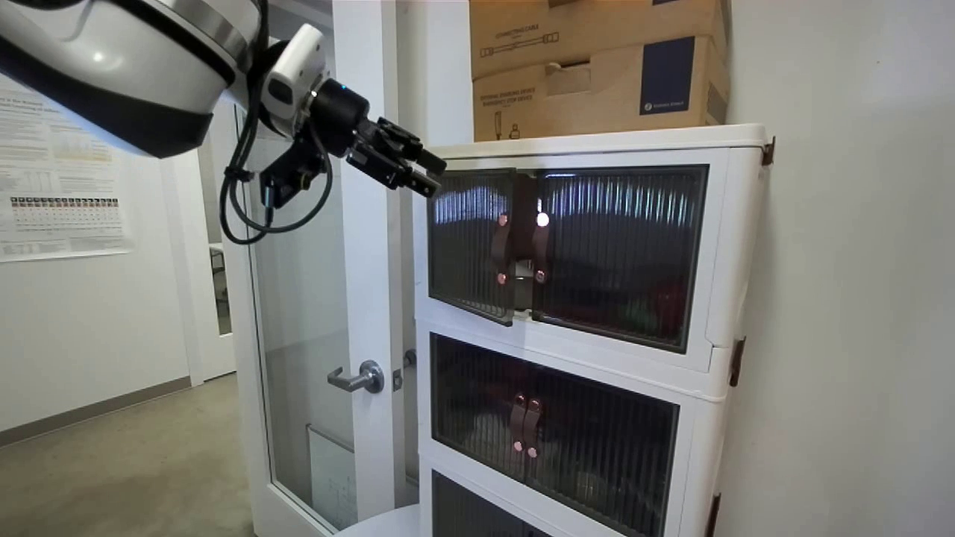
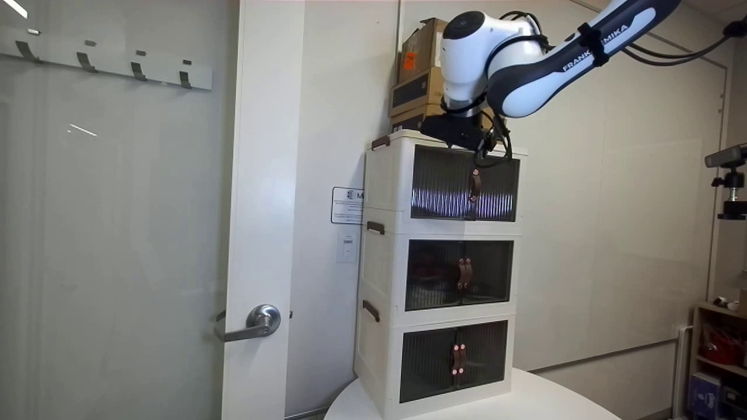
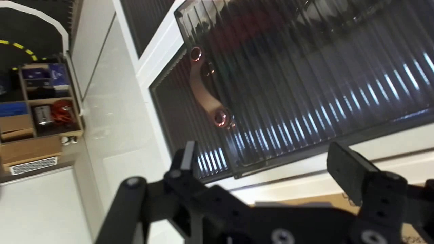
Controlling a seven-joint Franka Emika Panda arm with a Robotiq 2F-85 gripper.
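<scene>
My gripper [image 1: 432,176] hangs in front of the upper left corner of the white cabinet [image 1: 727,259], clear of its doors. In the wrist view its two fingers [image 3: 344,170] stand wide apart, with nothing gripped between them. The top compartment's left door [image 1: 467,242], dark and ribbed, is ajar, leaving a narrow gap beside the right door [image 1: 622,255]. Each of these doors carries a brown strap handle with copper studs. One strap handle [image 3: 206,91] shows beyond the gripper in the wrist view. The arm hides the gripper's fingertips in exterior view 2.
Cardboard boxes [image 1: 595,85] are stacked on the cabinet. Lower compartments [image 2: 458,274] have their doors shut. A glass room door with a lever handle [image 1: 358,377] stands left of the cabinet. A white round table [image 2: 553,399] bears the cabinet.
</scene>
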